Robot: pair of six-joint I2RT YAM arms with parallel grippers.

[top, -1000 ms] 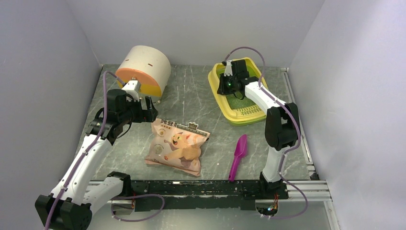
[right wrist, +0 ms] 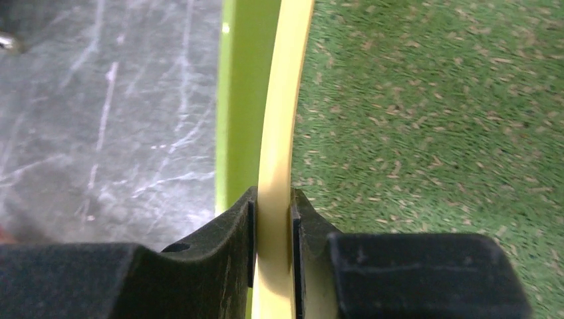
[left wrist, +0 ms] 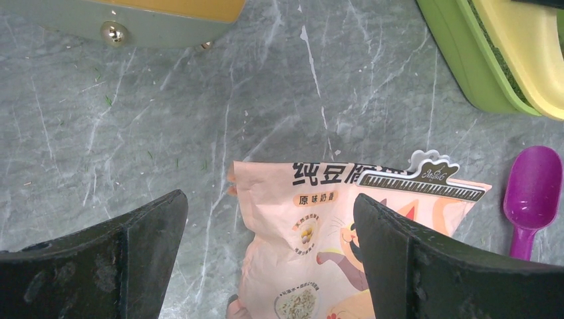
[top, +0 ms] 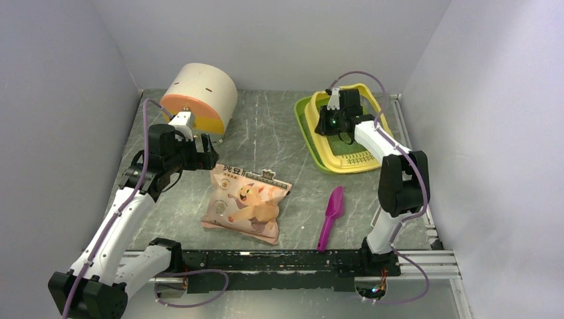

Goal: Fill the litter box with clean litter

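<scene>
At the back right, the green litter box (top: 302,129) holds a yellow sieve tray (top: 356,159), shifted to the right so green shows along its left side. My right gripper is shut on the tray's yellow rim; speckled green surface shows beside it. My left gripper stands open above and behind the pink litter bag (top: 243,206), whose top strip faces the back. The purple scoop (top: 331,216) lies on the worktop right of the bag.
A white and orange drum-shaped container (top: 199,93) stands at the back left. Bare marble worktop (top: 259,133) lies between it and the litter box. Walls bound both sides and the back.
The left arm stays still.
</scene>
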